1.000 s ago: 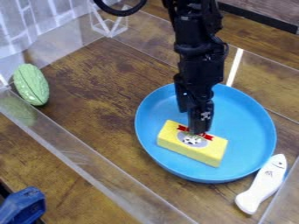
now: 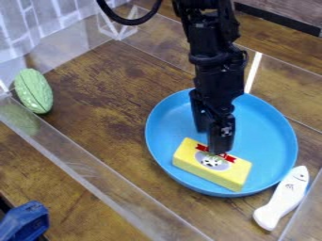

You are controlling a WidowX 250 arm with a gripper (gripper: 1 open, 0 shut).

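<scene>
My black gripper (image 2: 217, 132) reaches down from the top over a round blue plate (image 2: 266, 141), its fingers open just above a yellow box (image 2: 227, 174) with a red band and a white-and-grey printed figure. The box lies on the front half of the plate. Whether the fingertips touch it cannot be told from this view.
A green oval object (image 2: 36, 91) lies at the left, a white long object (image 2: 283, 198) right of the plate, a blue object (image 2: 22, 222) at the bottom left. Clear plastic walls edge the wooden surface (image 2: 107, 127), which is otherwise bare left of the plate.
The gripper has shifted slightly over the box. The box has slid slightly toward the front right on the plate.
</scene>
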